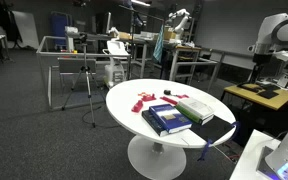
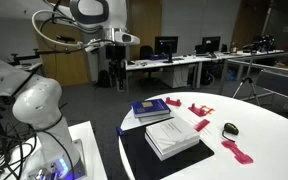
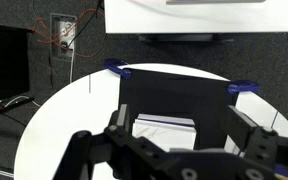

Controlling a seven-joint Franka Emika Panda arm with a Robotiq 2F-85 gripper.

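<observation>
My gripper hangs above the near side of a round white table (image 3: 69, 122), its fingers wide open and nothing held between them. In the second exterior view the gripper (image 2: 117, 70) is high at the left, well clear of the tabletop. On a black mat (image 2: 144, 160) lies a thick white book or box (image 2: 173, 138); the wrist view shows its near end (image 3: 164, 132) between the spread fingers, lower down. Beside it are blue books (image 1: 168, 119). Several small red things (image 2: 236, 152) and one dark rounded object (image 2: 230, 131) lie scattered farther across the table.
Blue clamps (image 3: 246, 86) sit at the table's edge near the mat. A white robot base surface (image 3: 234, 18) stands across a gap from the table. A tripod (image 1: 87, 85) is on the floor beyond. Bare tabletop shows around the red things.
</observation>
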